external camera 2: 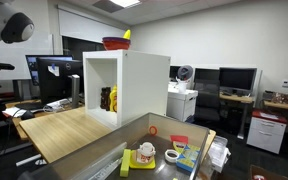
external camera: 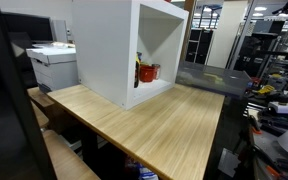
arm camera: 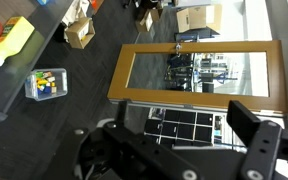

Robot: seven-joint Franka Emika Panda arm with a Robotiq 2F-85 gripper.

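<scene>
Wide apart, the two dark fingers of my gripper stand open in the wrist view, with the distant floor, a clear bin of blocks and a wood-framed door (arm camera: pixel 199 47) beyond them. A white open-fronted shelf box (external camera: pixel 106 50) stands on the wooden table (external camera: pixel 149 128). Inside it are a red container (external camera: pixel 146 73) and, in the second exterior view, yellow items (external camera 2: pixel 112 99). A red bowl (external camera 2: pixel 115 44) with something yellow sits on top of the box. My white arm (external camera 2: pixel 19 28) is at the upper left there, well away from the box.
Beside the box in the second exterior view, a grey-walled bin (external camera 2: pixel 79 160) holds a white-and-red item (external camera 2: pixel 145 153) on a yellow plate, plus several other toys. Monitors (external camera 2: pixel 60 80) stand behind the table. The front tabletop is clear in the first exterior view.
</scene>
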